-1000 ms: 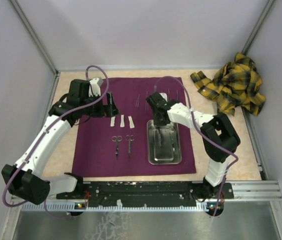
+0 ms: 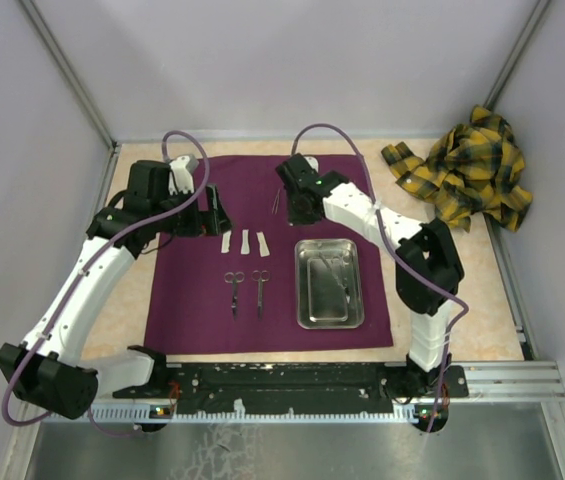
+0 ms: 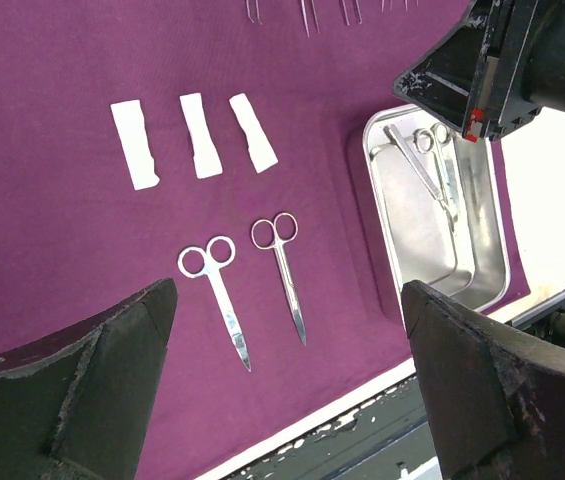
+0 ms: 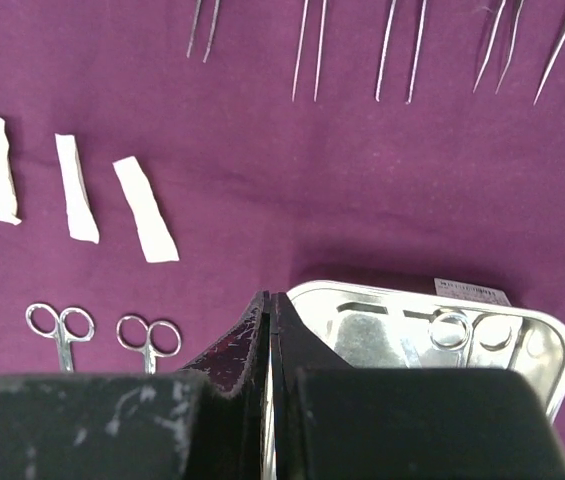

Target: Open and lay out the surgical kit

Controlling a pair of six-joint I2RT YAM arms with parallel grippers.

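Note:
On the purple cloth (image 2: 192, 310) the steel tray (image 2: 302, 300) holds scissors and other instruments (image 3: 412, 160). Two pairs of scissors (image 3: 217, 300) (image 3: 287, 280) and three white strips (image 4: 142, 205) lie left of it. Several tweezers (image 4: 392, 50) lie in a row at the back. My left gripper (image 2: 212, 210) hangs over the cloth's left part, open and empty. My right gripper is shut above the area near the tray's back left corner, with nothing visible between its fingers.
A crumpled yellow-and-black plaid cloth (image 2: 472, 165) lies at the back right. The front left of the purple cloth around the scissors has free room.
My right gripper has moved up and toward the back left, away from over the tray. My left arm has shifted slightly left.

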